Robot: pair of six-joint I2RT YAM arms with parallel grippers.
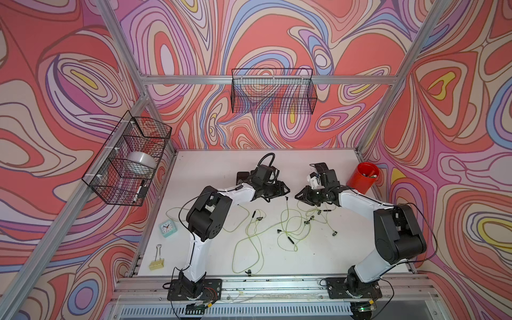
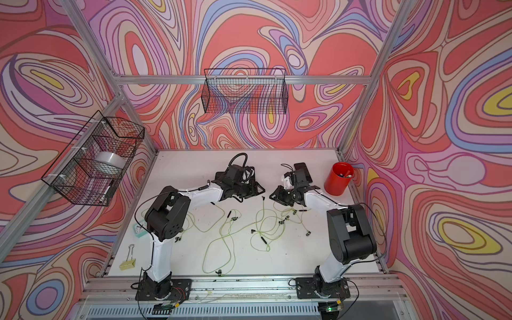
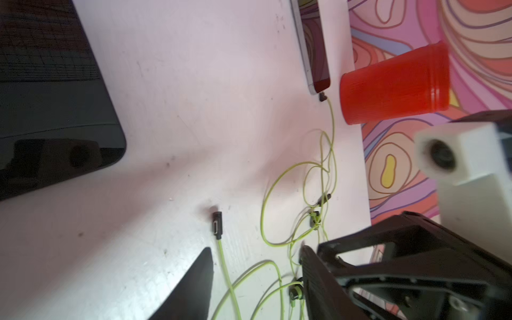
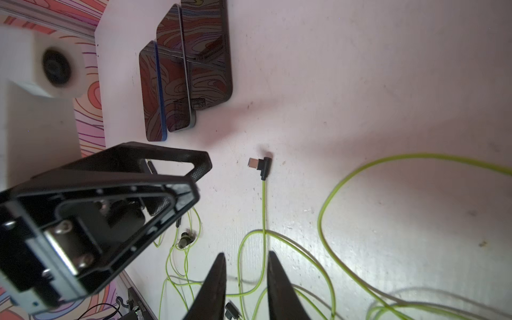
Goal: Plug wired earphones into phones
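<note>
A black right-angle plug (image 4: 265, 166) with a metal tip lies on the table, its green cable (image 4: 264, 213) running toward the front. My left gripper is open and empty. The right gripper also stands open, with nothing between its fingers. In the top left view, the plug (image 1: 286, 198) lies between the two grippers. Three dark phones (image 4: 205, 58) lie side by side behind the left gripper. Another phone (image 3: 314, 50), at the far right, has a small black plug (image 3: 322, 97) at its near end.
A red cup (image 1: 363, 177) stands at the right edge. Green cables (image 1: 256, 234) with black plugs spread over the front middle. A clock (image 1: 168, 228) and a yellow clip (image 1: 156, 264) sit at front left. Bare table surrounds the plug.
</note>
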